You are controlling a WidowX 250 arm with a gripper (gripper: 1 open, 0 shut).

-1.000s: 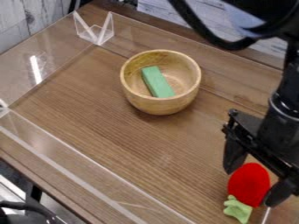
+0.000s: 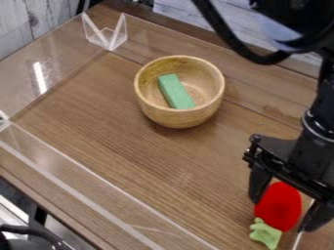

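My black gripper (image 2: 290, 174) fills the lower right of the camera view, low over the table, with its fingers around or just above a red object (image 2: 278, 207). A light green piece (image 2: 265, 231) sticks out below the red object. Whether the fingers touch or hold it cannot be told.
A wooden bowl (image 2: 193, 115) with a green block (image 2: 174, 93) inside stands at the upper middle. A clear angular object (image 2: 105, 31) is at the back left. The wooden table (image 2: 117, 176) is bare at centre and left.
The gripper and arm have shifted slightly, and the fingers around the red object sit a little differently. The bowl and red object appear unmoved.
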